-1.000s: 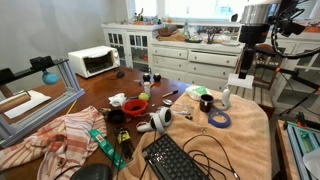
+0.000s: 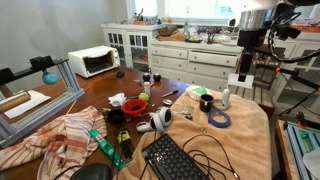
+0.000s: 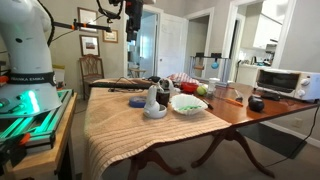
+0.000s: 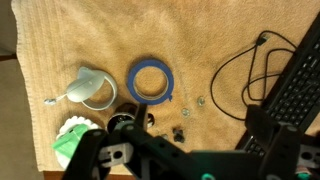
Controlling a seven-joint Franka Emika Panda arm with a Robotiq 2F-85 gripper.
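Observation:
My gripper hangs high over the table with its fingers apart and nothing between its fingers; exterior view 2 shows the gripper [image 3: 131,33] well above the tabletop. Below it in the wrist view, a blue tape ring [image 4: 170,82] lies flat on a tan cloth [image 4: 215,35]. Left of the ring is a white object with a round loop [image 4: 85,82]. A dark mug [image 4: 123,112], partly hidden by the gripper, sits beneath these two. At the right edge lies a black keyboard [image 4: 297,88] with its cable looped beside it.
A white bowl [image 3: 188,104] with green contents stands on the cloth. A red bowl [image 2: 134,107], striped towels [image 2: 62,142] and assorted tools crowd the table's left side. The white toaster oven [image 2: 92,61] stands at the far end. Bare cloth [image 2: 253,140] lies right of the tape.

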